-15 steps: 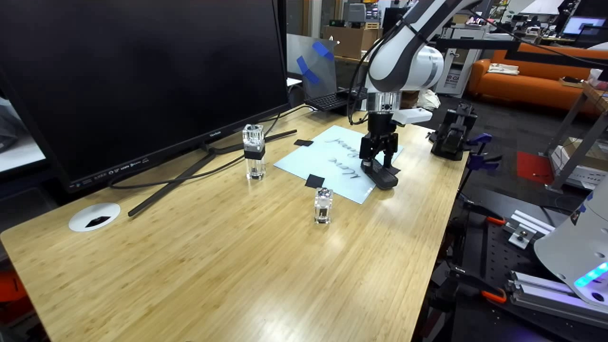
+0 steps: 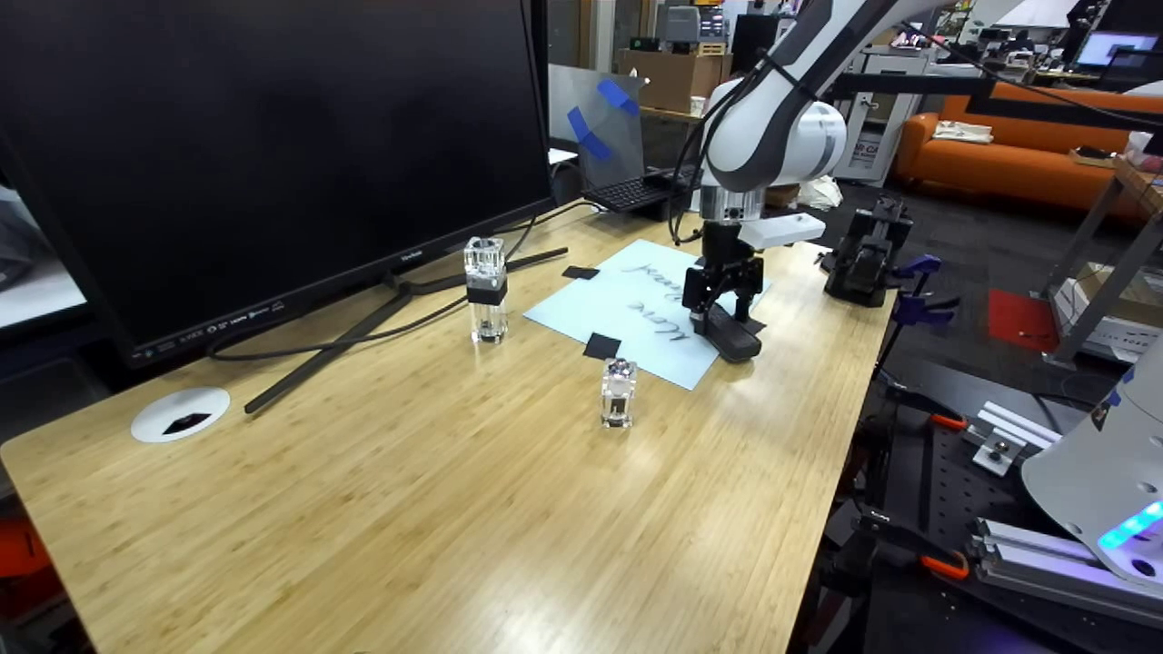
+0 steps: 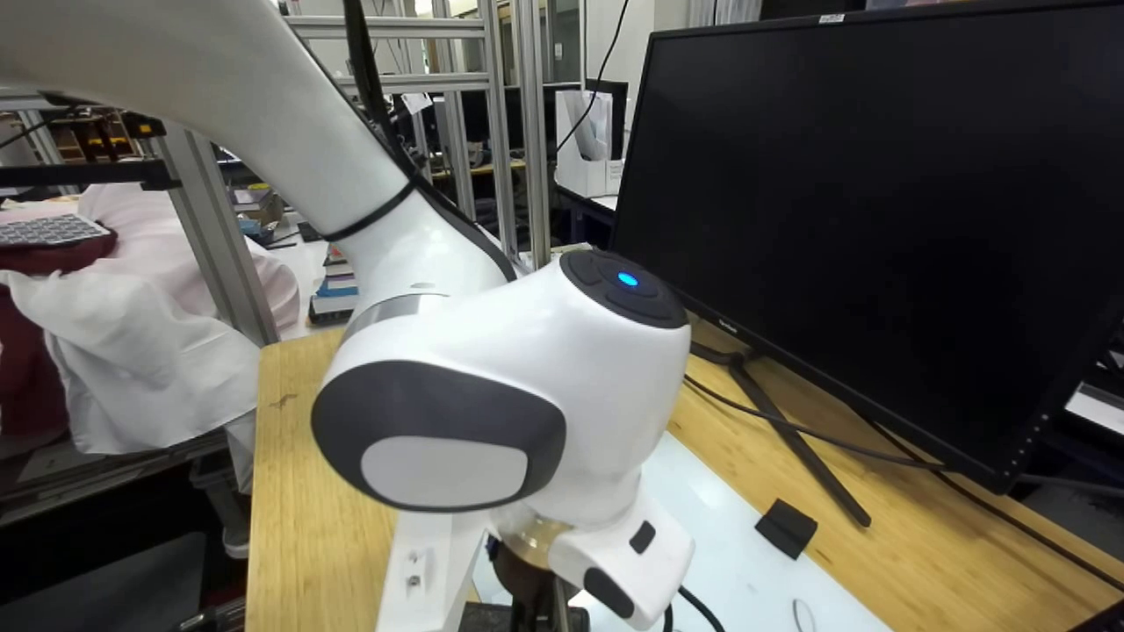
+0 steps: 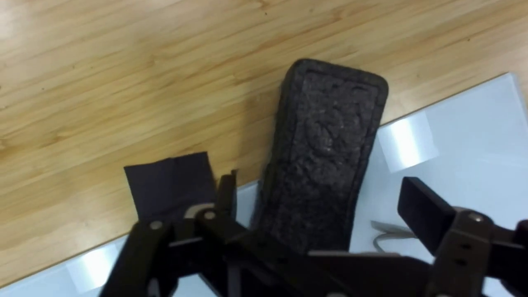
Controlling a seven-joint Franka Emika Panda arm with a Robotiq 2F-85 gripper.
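Note:
A black rectangular block, perhaps an eraser [image 4: 326, 143], lies flat across the edge of a whiteboard sheet [image 4: 460, 133], partly on the wood. In the wrist view my gripper is open, one finger on either side of the block, with a wider gap on the right. The fingers' hardware hides the block's near end. Exterior view 1 has the gripper [image 2: 722, 303] low over the block [image 2: 728, 334], at the sheet's right part. Handwriting shows on the pale sheet [image 2: 627, 289]. From the other side, the arm's white wrist covers the block and fingers.
Two clear blocks stand on the table, one taller with a black band [image 2: 486, 289] and one shorter [image 2: 618, 392]. Black tape squares [image 2: 601, 345] mark the sheet's edges. A monitor [image 2: 273, 153] stands at the back. The table's front left is bare.
My gripper has come down slightly toward the black block and moved a little to the left in exterior view 1. The block has not visibly moved.

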